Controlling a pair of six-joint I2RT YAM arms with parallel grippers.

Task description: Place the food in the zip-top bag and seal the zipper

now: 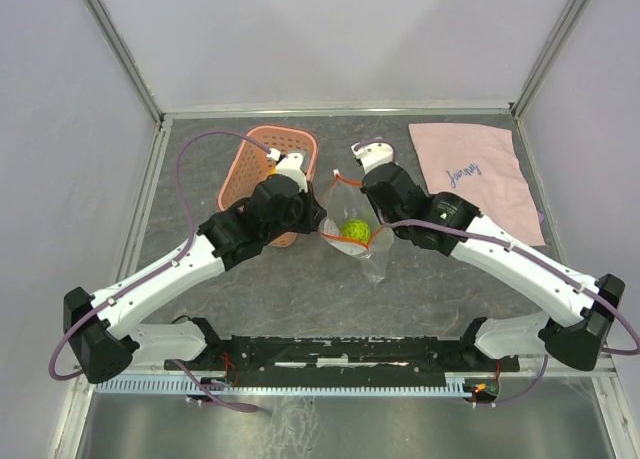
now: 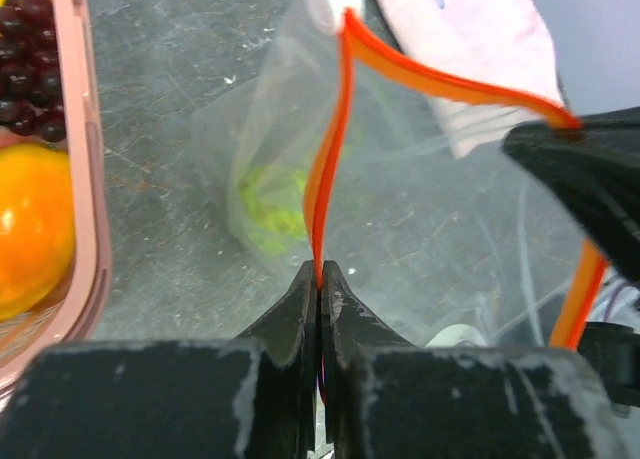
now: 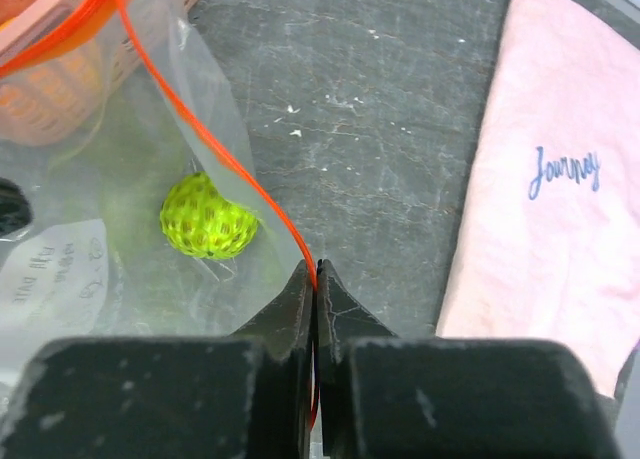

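Observation:
A clear zip top bag with an orange zipper edge stands open between both grippers, a green bumpy fruit inside it. My left gripper is shut on the bag's orange edge on one side. My right gripper is shut on the opposite orange edge, a thin strip running between its fingertips.
A pink basket with an orange fruit and dark grapes stands left of the bag. A pink cloth lies at the right. The table front is mostly clear.

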